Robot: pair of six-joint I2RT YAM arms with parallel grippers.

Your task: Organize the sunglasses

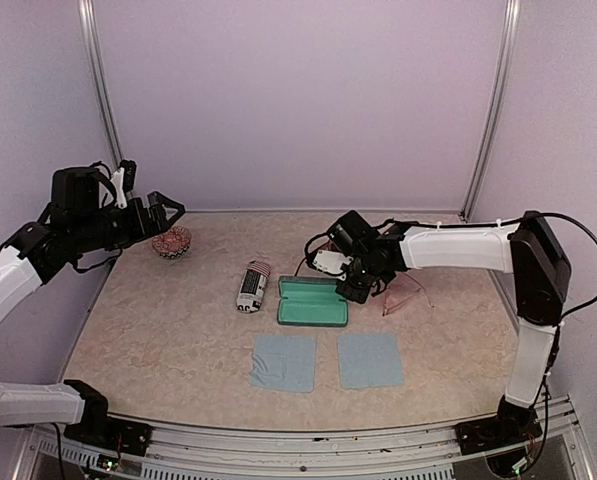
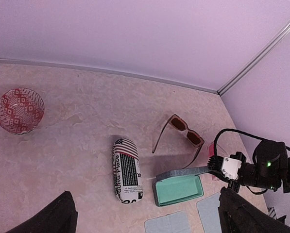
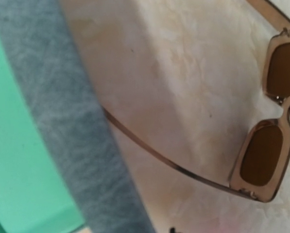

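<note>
An open grey case with a green lining [image 1: 313, 312] is at mid-table in the top view. My right gripper [image 1: 344, 286] is shut on its right end; the fingers themselves are hidden in the right wrist view. Brown sunglasses [image 2: 184, 129] lie behind the case with temples spread, one temple [image 3: 154, 151] passing out of sight behind the case's edge. Pink glasses [image 1: 406, 294] rest to the right, partly covered by the right arm. A printed "Place" pouch [image 2: 127, 172] lies left of the case. Over the left side, my left gripper [image 1: 166, 212] stands open and empty.
A red patterned bowl [image 1: 172, 242] sits at the back left. Two blue-grey cloths [image 1: 283, 364] lie flat in front of the case. Bare table spreads across the left, and a wall closes off the back.
</note>
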